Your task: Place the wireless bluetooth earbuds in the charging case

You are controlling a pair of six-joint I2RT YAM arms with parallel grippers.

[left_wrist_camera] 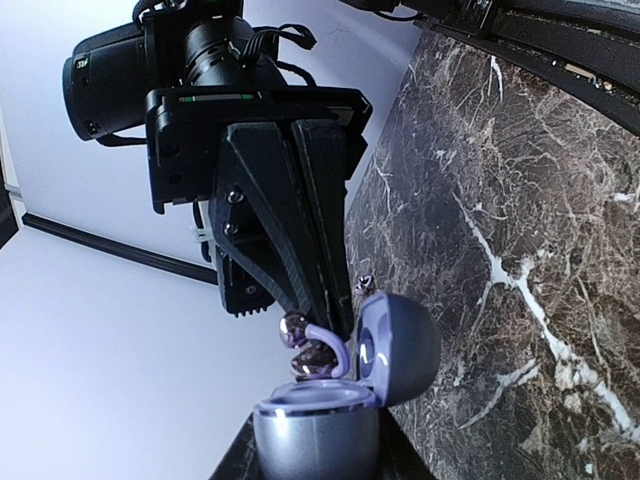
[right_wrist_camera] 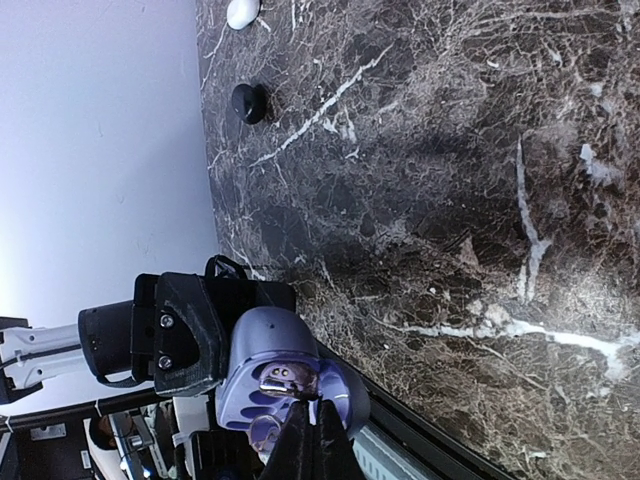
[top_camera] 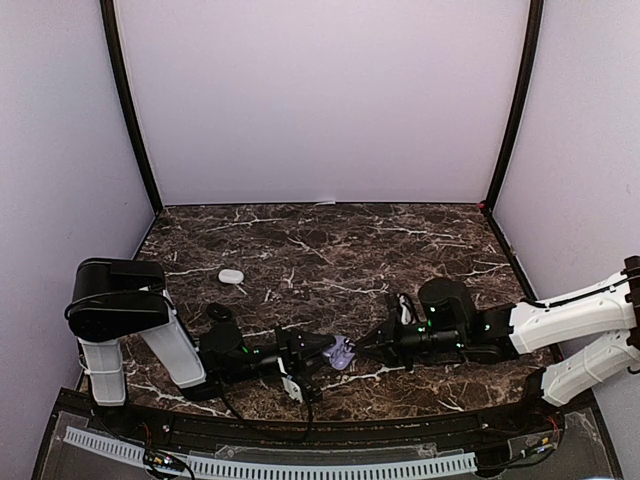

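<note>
The pale purple charging case (left_wrist_camera: 315, 440) is gripped between the fingers of my left gripper (top_camera: 326, 350), held above the table with its lid (left_wrist_camera: 402, 345) open. An earbud (left_wrist_camera: 318, 345), a purple band with shiny dark ends, stands at the case's opening. In the right wrist view a shiny earbud part (right_wrist_camera: 288, 378) shows at the case, with another rounded part (right_wrist_camera: 265, 432) lower down. My right gripper is shut, its tips right at the case mouth beside the earbud. Whether they touch it is hard to tell, and how deep the earbud sits is hidden.
On the dark marble table a white oval object (top_camera: 231, 276) lies at the back left, with a black rounded object (right_wrist_camera: 249, 103) near it. The table's middle and back are otherwise clear. A black rail (top_camera: 300, 425) runs along the front edge.
</note>
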